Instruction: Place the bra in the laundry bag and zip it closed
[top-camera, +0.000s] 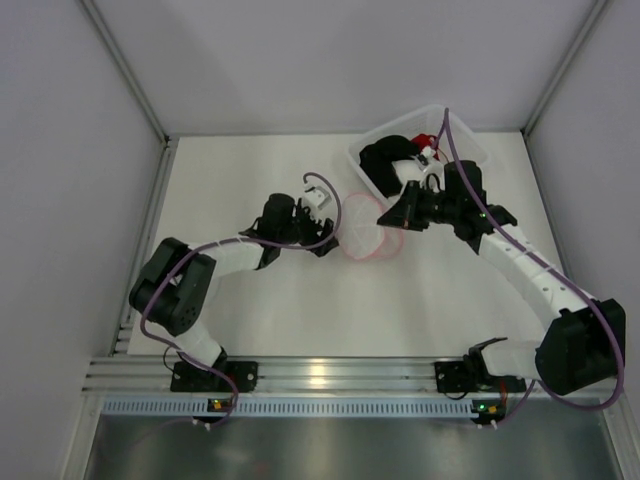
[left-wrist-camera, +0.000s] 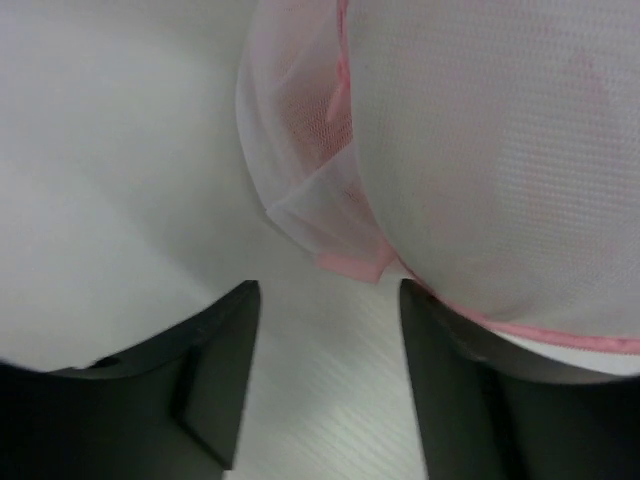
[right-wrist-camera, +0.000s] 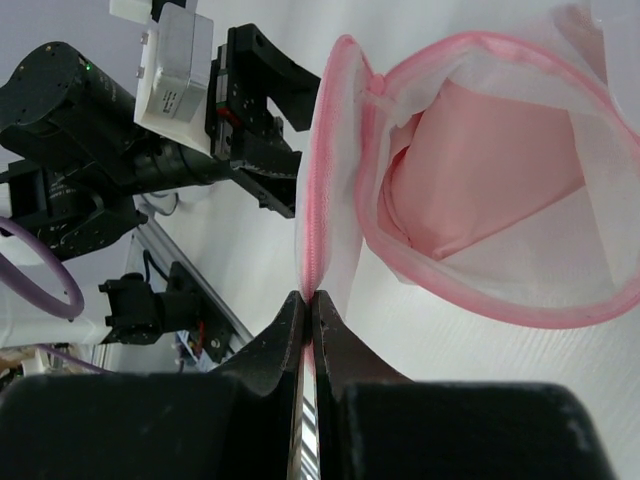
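Note:
The white mesh laundry bag (top-camera: 361, 228) with pink trim stands near the table's middle. In the right wrist view its pink-edged mouth (right-wrist-camera: 480, 312) gapes, showing pink fabric (right-wrist-camera: 490, 165) inside; whether that is the bra I cannot tell. My right gripper is shut on the bag's pink edge. On the bag's left side my left gripper is part open, nothing between its fingers. Just beyond its tips are a small pink tab (left-wrist-camera: 350, 267) and the bag's pink trim. No zipper pull can be made out.
A white bin (top-camera: 362, 143) at the back right holds black cloth (top-camera: 383, 168), red cloth (top-camera: 425, 142) and something white. The table (top-camera: 280, 310) is clear in front and at the back left. Both arms come close together at the bag.

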